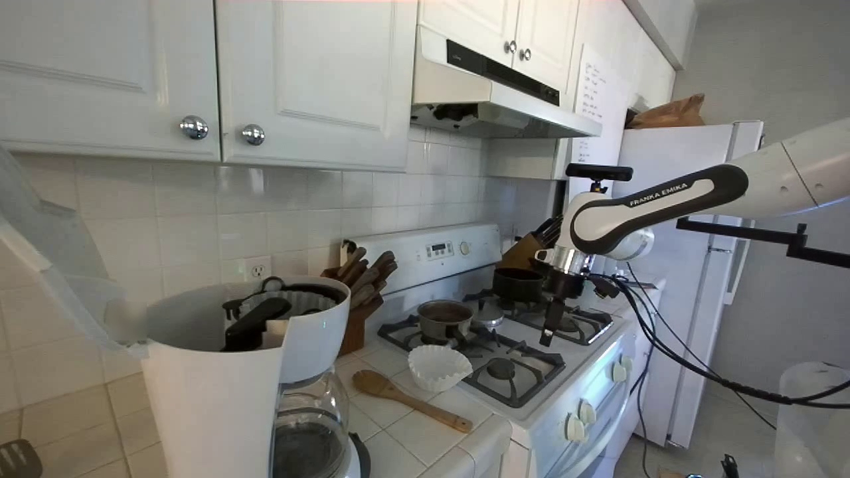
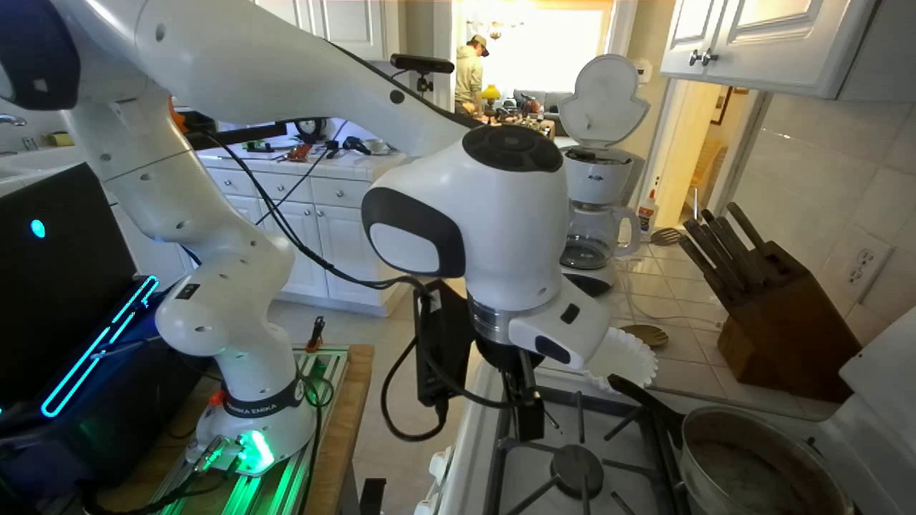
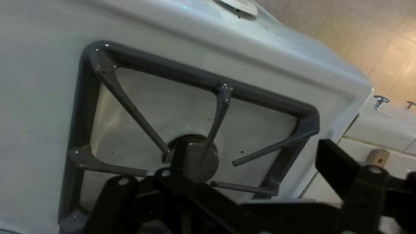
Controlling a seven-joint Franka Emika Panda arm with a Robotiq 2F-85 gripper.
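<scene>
My gripper stands open over the front stove burner, its two dark fingers wide apart with nothing between them. From the side, the gripper hangs above the stovetop, pointing down. A white paper coffee filter sits on the counter by the stove's edge. Close to it lies a wooden spoon. The white coffee maker has its lid raised, and a basket with a pleated liner shows inside its top. Its glass carafe is in place below.
A metal pot and a dark pot occupy the rear burners. Beside the stove stands a knife block. The range hood overhangs the stove. Cables dangle from the arm.
</scene>
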